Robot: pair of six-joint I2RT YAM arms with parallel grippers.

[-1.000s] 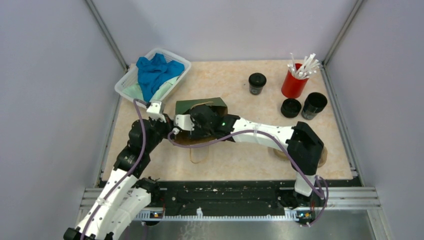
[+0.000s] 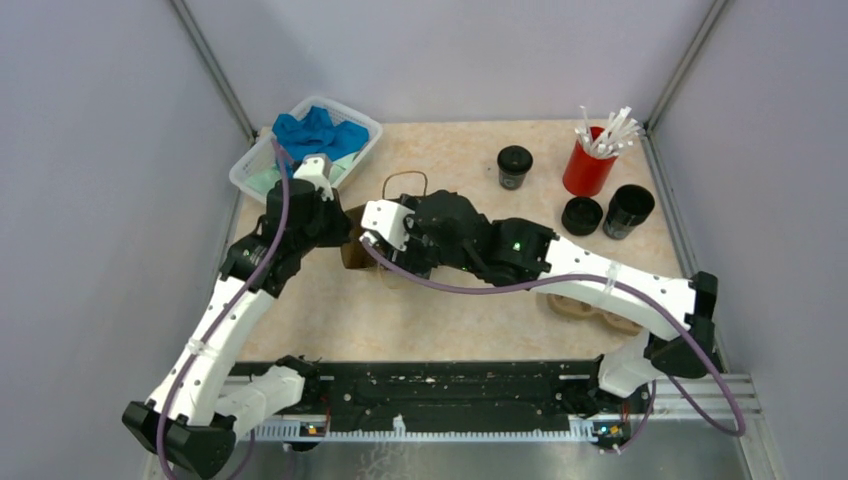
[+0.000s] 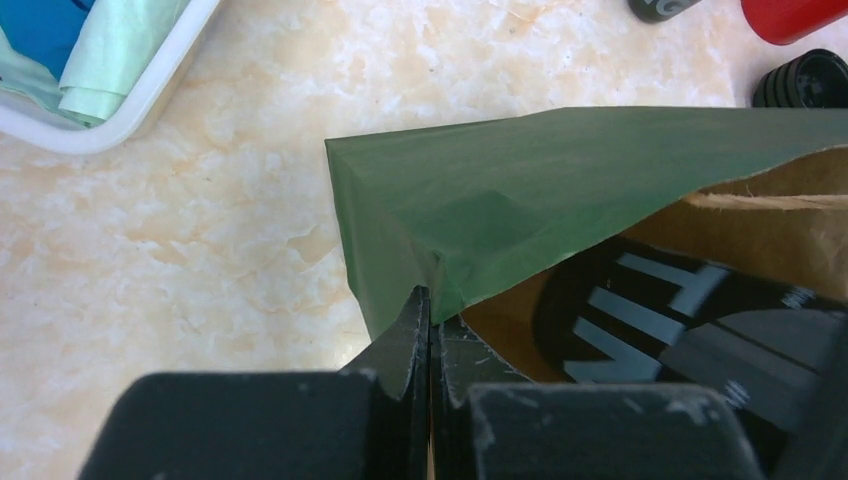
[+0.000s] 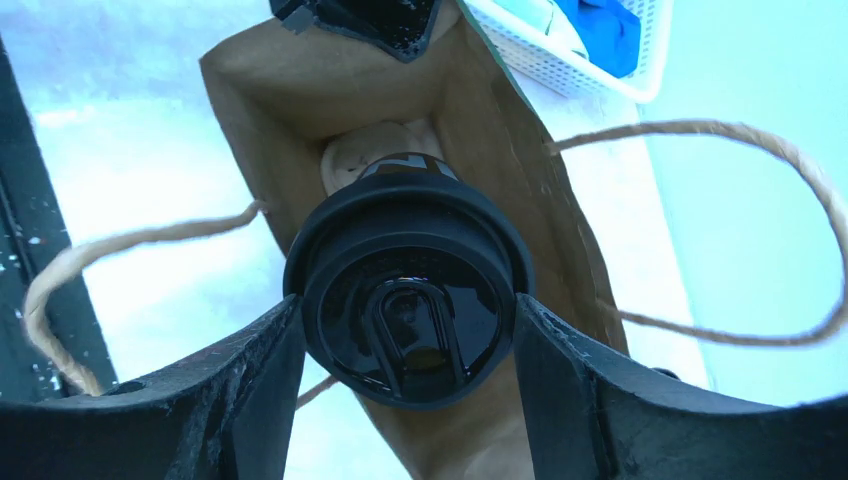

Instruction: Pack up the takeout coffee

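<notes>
The paper bag, green outside and brown inside, with twisted handles, stands under both arms. In the left wrist view my left gripper is shut at the green rim of the bag; whether paper is between its fingertips is hard to tell. In the right wrist view my right gripper is shut on a black-lidded coffee cup, held over the bag's open mouth, partly inside it. A pale round piece lies at the bag's bottom. From the top the cup is mostly hidden by the right arm.
A white basket with blue and mint cloths is at back left. A black lidded cup, a red holder of white sticks, a black lid stack and a dark cup stand at back right. A cardboard tray is partly hidden.
Both arms have shifted upward in the top view, and the right arm reaches more from above, its elbow moved toward the lower right. The right gripper covers more of the bag.
</notes>
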